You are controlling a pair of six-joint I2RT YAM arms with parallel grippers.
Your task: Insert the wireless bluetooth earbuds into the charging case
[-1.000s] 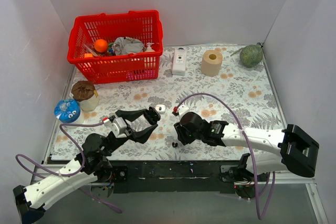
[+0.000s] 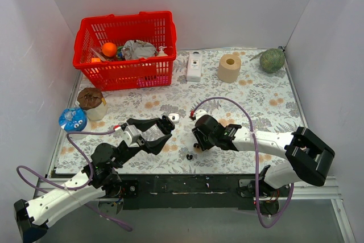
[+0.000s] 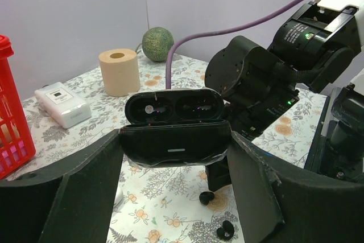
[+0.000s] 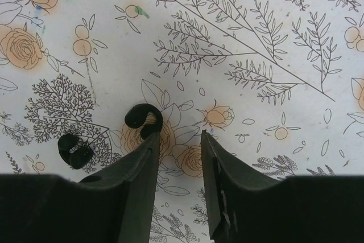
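Note:
The black charging case (image 3: pixel 176 129) has its lid up, and its two earbud wells look empty. My left gripper (image 2: pixel 164 135) is shut on the case by its sides, holding it above the table. Two black earbuds lie on the patterned cloth: one earbud (image 4: pixel 145 119) close to the left finger of my right gripper, the other earbud (image 4: pixel 74 151) farther left. From the left wrist view the near earbud (image 3: pixel 206 197) sits just beside the right gripper's tip. The right gripper is part open above the cloth, with only cloth showing between its fingers.
A small white object (image 2: pixel 174 118) lies behind the earbuds. Farther back stand a red basket (image 2: pixel 124 72), a white box (image 2: pixel 194 68), a paper roll (image 2: pixel 229 68) and a green ball (image 2: pixel 272 60). The cloth right of the paper roll is mostly clear.
The right gripper moved right and away from the front edge, uncovering an earbud. Its purple cable swung along. The left arm and case stayed still.

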